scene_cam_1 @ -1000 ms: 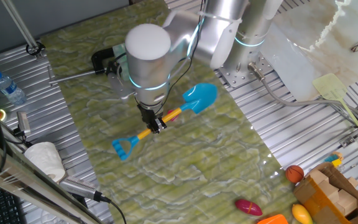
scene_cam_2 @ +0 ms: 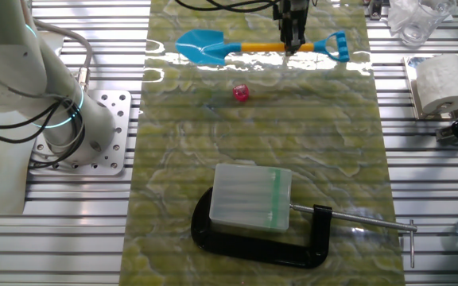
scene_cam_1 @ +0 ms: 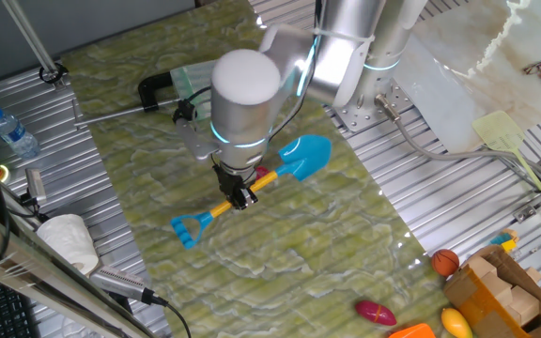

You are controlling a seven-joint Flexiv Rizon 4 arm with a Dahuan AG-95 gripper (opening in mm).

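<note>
A toy shovel with a blue blade, yellow shaft and blue handle lies slantwise across exterior view 1. My gripper points down at the shaft, on the handle side of its middle, and appears shut on it. In exterior view 2 the gripper meets the shaft close to the blue grip. The fingertips are small and dark, so their contact is partly hidden. Whether the shovel touches the mat or hangs just above it, I cannot tell.
A small pink object lies on the green mat. In front of it in exterior view 2 are a black clamp and a translucent box. A carton, a ball and toy fruit occupy the lower right of exterior view 1.
The shovel has shifted slightly downward in exterior view 1, together with my gripper. The upper part of the wrist has swung to the right and a little down.
</note>
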